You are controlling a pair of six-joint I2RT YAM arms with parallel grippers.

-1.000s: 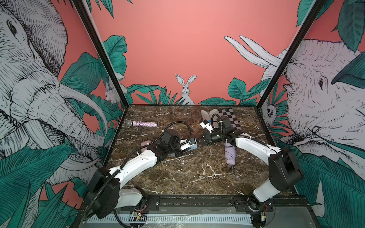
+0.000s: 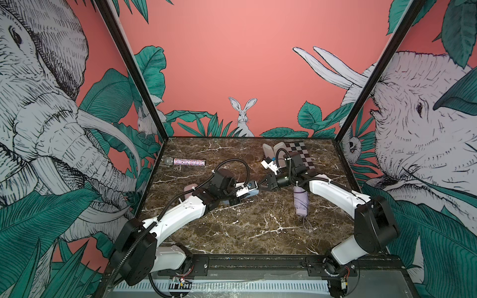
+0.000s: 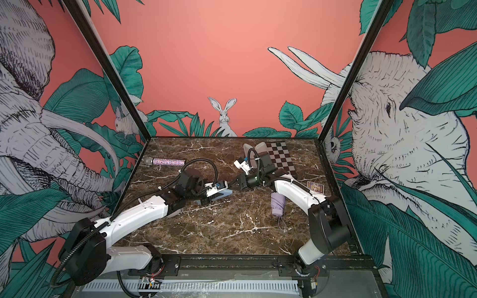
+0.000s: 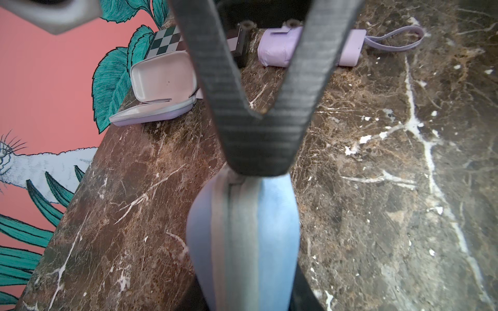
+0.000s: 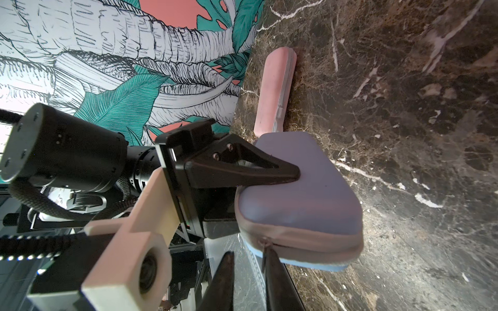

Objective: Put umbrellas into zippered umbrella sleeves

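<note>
My left gripper is shut on a blue zippered sleeve (image 5: 306,197), one finger on each side of it, above the middle of the table. The sleeve's grey zipper (image 4: 236,243) faces my right gripper in the left wrist view. At one end of the zipper, my right gripper's fingers stand slightly apart; whether they touch a zipper pull is unclear. A purple umbrella (image 2: 301,201) with a wrist loop lies to the right. A microphone with a glittery pink (image 2: 188,162) handle lies at the back left.
An open lavender sleeve (image 4: 163,83) sits at the back beside a thick checkered board (image 3: 281,158). A pink sleeve (image 5: 275,93) lies beyond the left gripper. A small picture card (image 3: 315,187) is at the right edge. The front middle of the table is bare.
The right gripper has shifted slightly right, away from the sleeve's end. The left arm and the blue sleeve look unmoved.
</note>
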